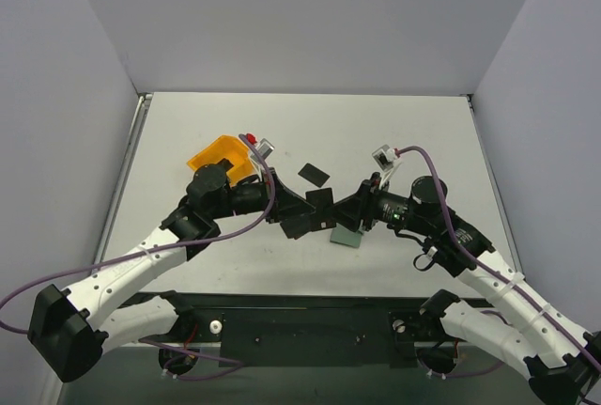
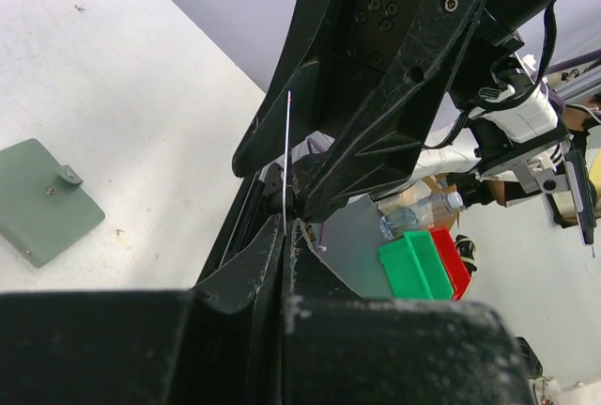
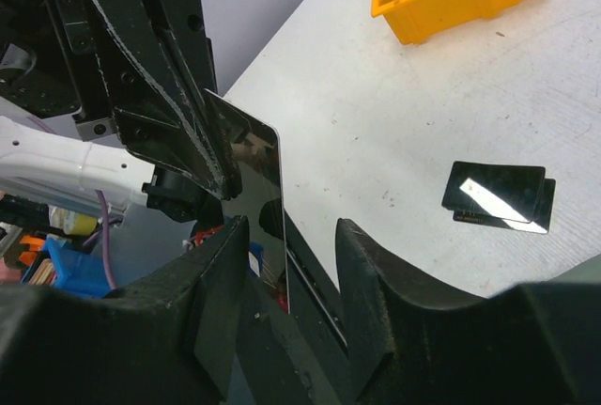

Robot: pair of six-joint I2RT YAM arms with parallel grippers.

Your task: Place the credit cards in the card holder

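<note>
A black card (image 1: 321, 200) is held up over the table, pinched by my left gripper (image 1: 307, 208). In the left wrist view this card (image 2: 287, 156) appears edge-on, rising from the shut left fingers. From the other side my right gripper reaches in, its fingers apart, with the card's lower edge in the gap between them. Flat on the table lie more dark cards: one spot behind the held card (image 1: 314, 175), another in front (image 1: 294, 226). The grey-green card holder (image 1: 346, 236) lies closed-looking beneath the right gripper; its tab shows in the left wrist view.
A yellow bin (image 1: 211, 149) stands behind the left arm, with something dark inside. Beside it shows a small red part of the left arm's wrist. The table's back and right areas are clear; its front edge is close to the arms.
</note>
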